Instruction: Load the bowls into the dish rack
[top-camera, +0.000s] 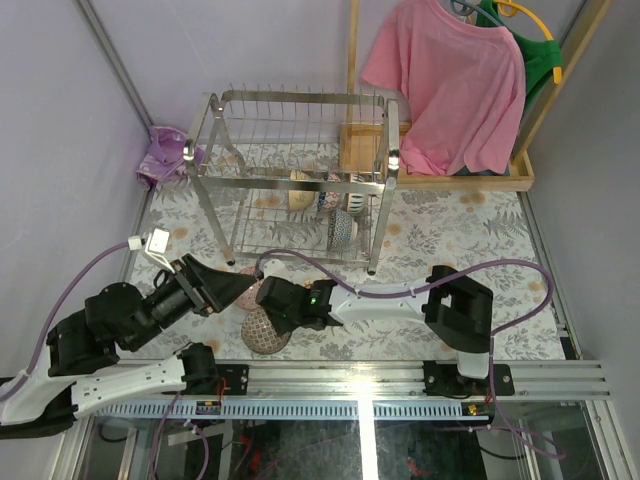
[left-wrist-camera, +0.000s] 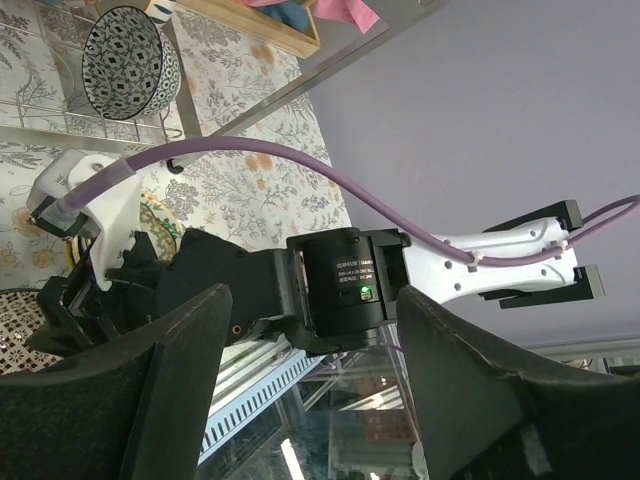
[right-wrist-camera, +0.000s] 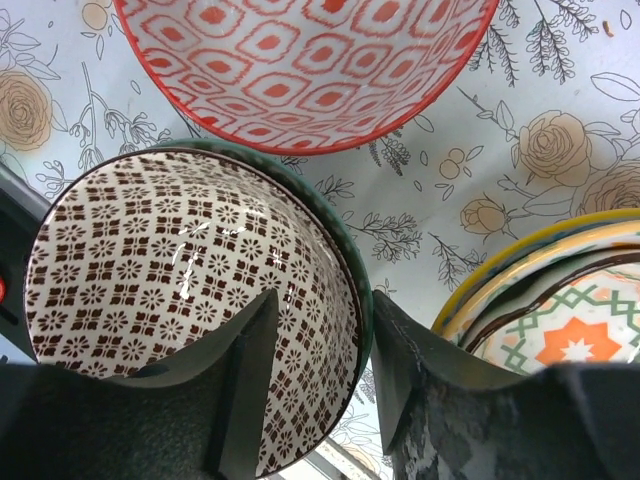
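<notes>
The metal dish rack (top-camera: 290, 182) holds several bowls on its lower shelf, including a patterned bowl (left-wrist-camera: 120, 62). In front of it, my right gripper is open over a brown-speckled bowl (right-wrist-camera: 160, 260) nested with a green one, its fingertips at the right rim. A red-patterned bowl (right-wrist-camera: 310, 70) and a stack of colourful bowls (right-wrist-camera: 560, 320) lie beside them. My left gripper (top-camera: 221, 294) hangs open to the left, above the table, with nothing between its fingers.
A pink shirt (top-camera: 450, 90) hangs over a wooden tray at back right. A purple item (top-camera: 160, 155) sits at back left. The patterned table (top-camera: 480, 240) is clear right of the rack. The right arm stretches across the front.
</notes>
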